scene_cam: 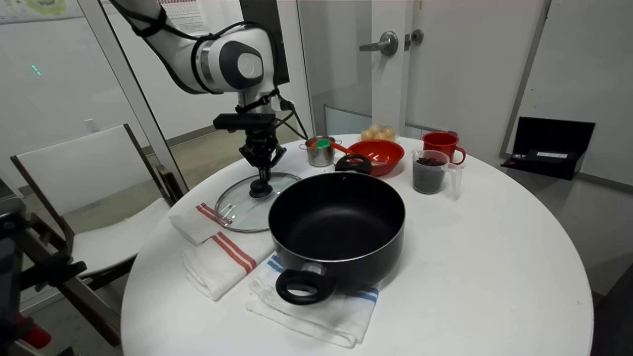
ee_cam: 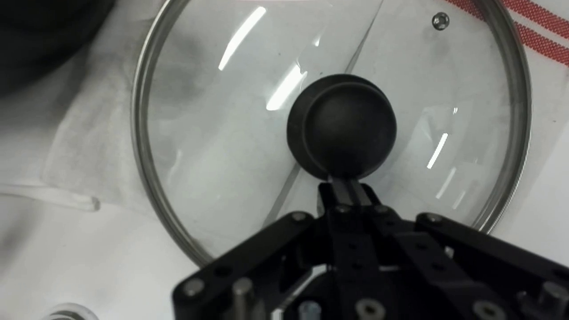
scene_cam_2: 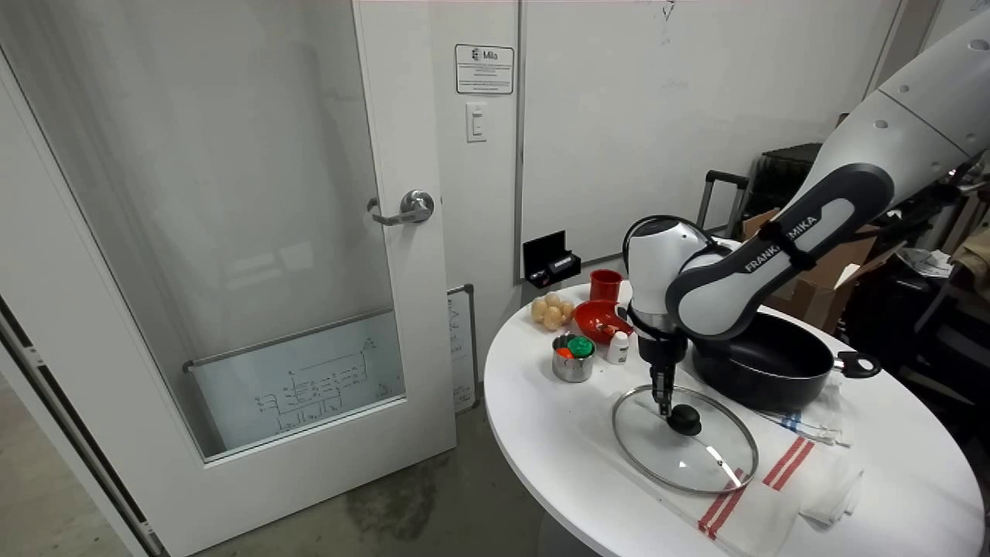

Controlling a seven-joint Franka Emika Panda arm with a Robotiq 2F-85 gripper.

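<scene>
A glass lid (ee_cam: 224, 160) with a steel rim lies flat, partly over a red-striped towel. Its round black knob (ee_cam: 346, 128) stands upright at the centre, just beyond my fingertips in the wrist view. My gripper is shut, its two fingers pressed together with nothing between them. In exterior view 2 the gripper (scene_cam_2: 663, 408) points down beside the knob (scene_cam_2: 684, 419). Whether the tips touch the knob's side, I cannot tell. An uncovered black pot (scene_cam: 337, 219) stands beside the lid on a blue-striped towel.
Red-striped towels (scene_cam: 228, 267) lie in front of the lid. Behind the pot are a small steel pot (scene_cam: 320, 155), a red bowl (scene_cam: 385, 155), a measuring cup (scene_cam: 428, 177) and a red mug (scene_cam: 440, 142). The table's right side (scene_cam: 498, 261) is bare.
</scene>
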